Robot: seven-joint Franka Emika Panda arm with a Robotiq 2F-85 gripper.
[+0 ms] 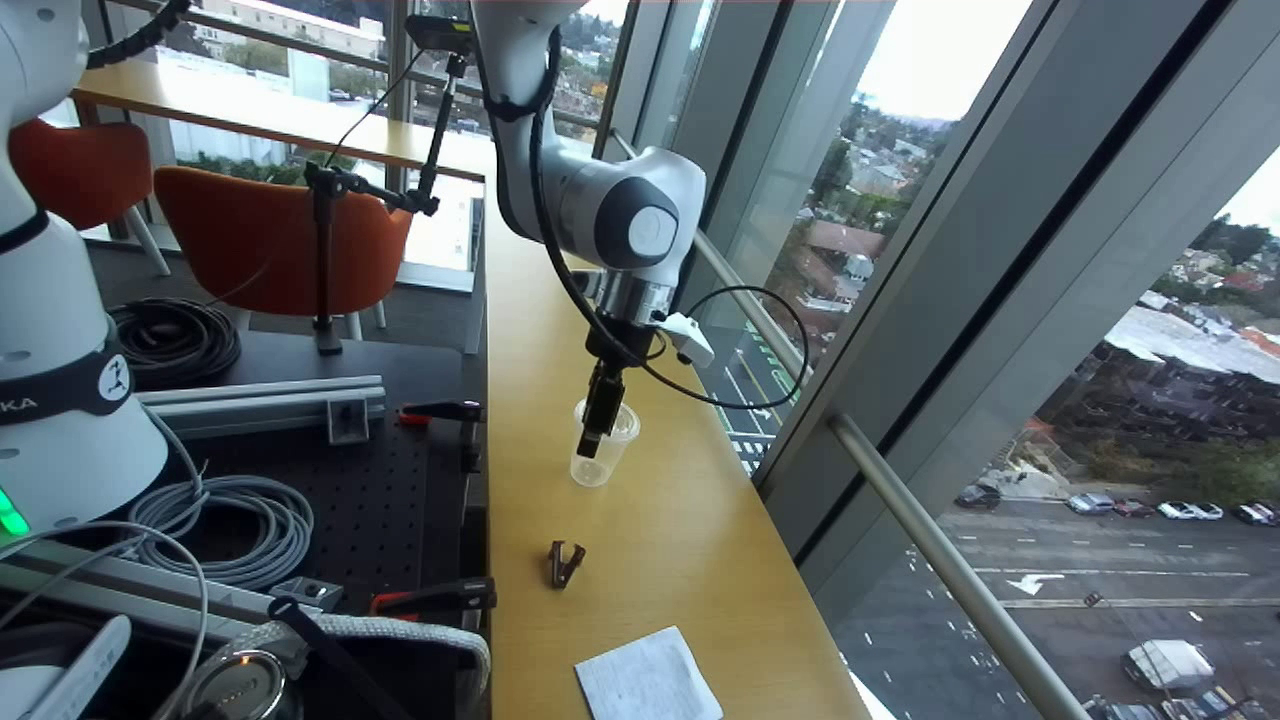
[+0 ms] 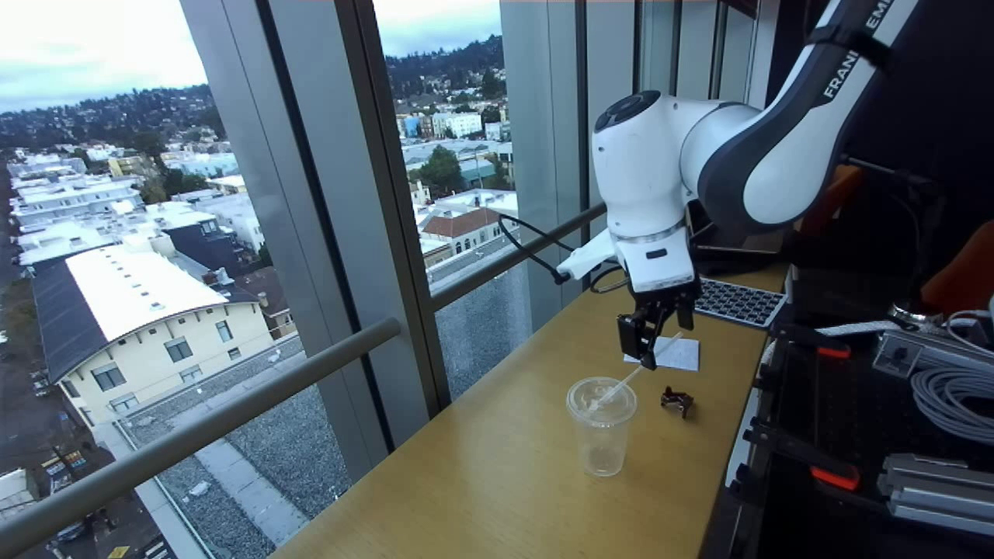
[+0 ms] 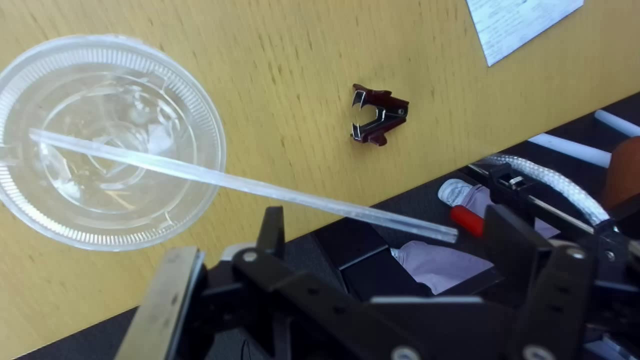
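Observation:
A clear plastic cup (image 2: 603,447) with a transparent lid stands upright on the wooden table. From its top a translucent straw (image 3: 270,191) slants out; the wrist view shows its free end between my two fingers in the picture, touching neither. My gripper is open, and I see nothing held in it. In exterior view 2 the gripper (image 2: 664,337) hangs above and beyond the cup, near the straw's upper end. Seen from exterior view 1, the dark fingers (image 1: 590,442) overlap the cup (image 1: 603,462). How deep the straw reaches is hard to tell.
A dark staple remover (image 3: 379,115) lies on the table near the cup. Farther along is a white paper sheet (image 1: 649,678). A metal rail (image 1: 948,564) runs along the window side, and a black bench with cables (image 1: 240,528) borders the other side.

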